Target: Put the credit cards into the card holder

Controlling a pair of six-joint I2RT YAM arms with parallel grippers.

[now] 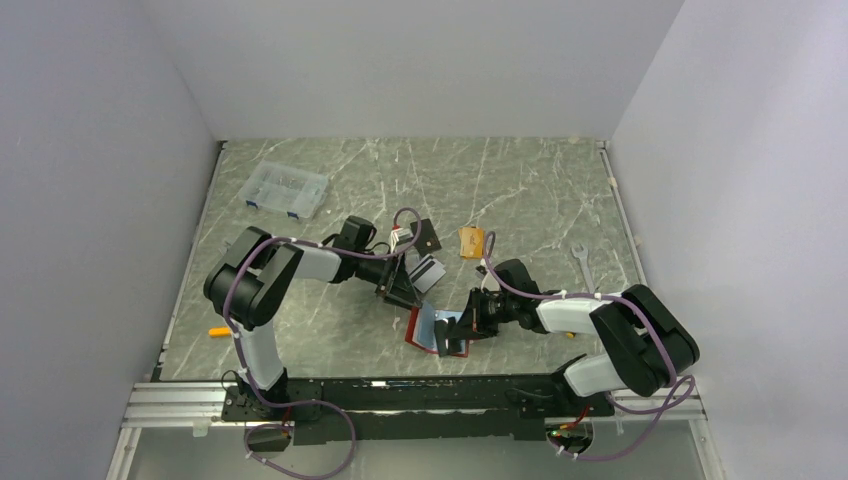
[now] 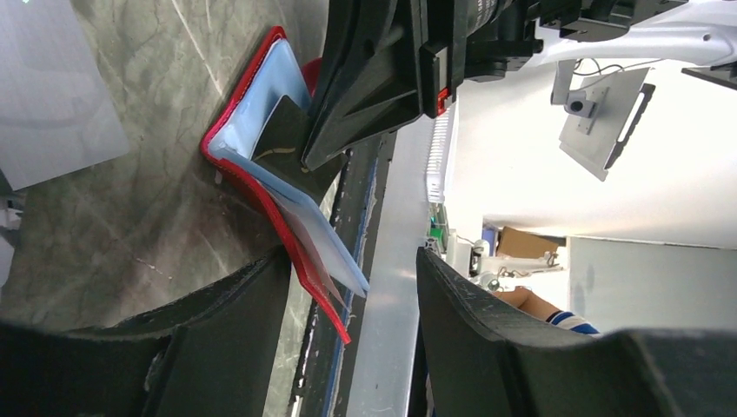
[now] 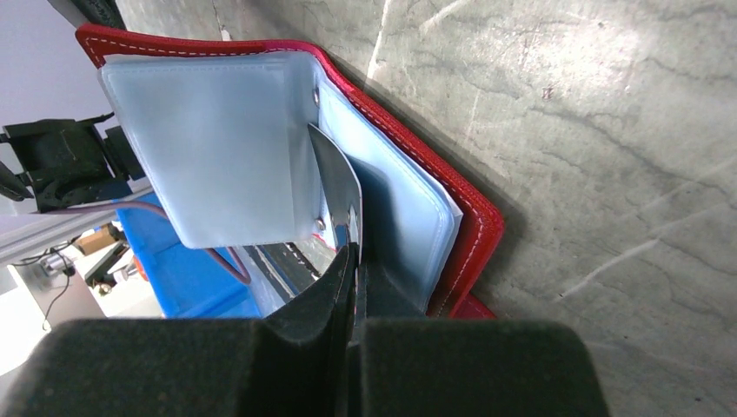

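Observation:
The open card holder (image 1: 423, 330), red outside with pale blue sleeves (image 3: 200, 148), lies near the front edge. My right gripper is shut on a dark card (image 3: 335, 174) held among the sleeves. My left gripper stands part open just left of the holder, whose raised red flap (image 2: 304, 261) reaches between or near its fingers. Loose cards lie behind: a dark one (image 1: 425, 235), a silver one (image 1: 427, 275) and a yellow one (image 1: 472, 242).
A clear plastic box (image 1: 284, 188) sits back left, a wrench (image 1: 585, 265) at the right, an orange object (image 1: 219, 332) at the left. The back of the table is mostly clear.

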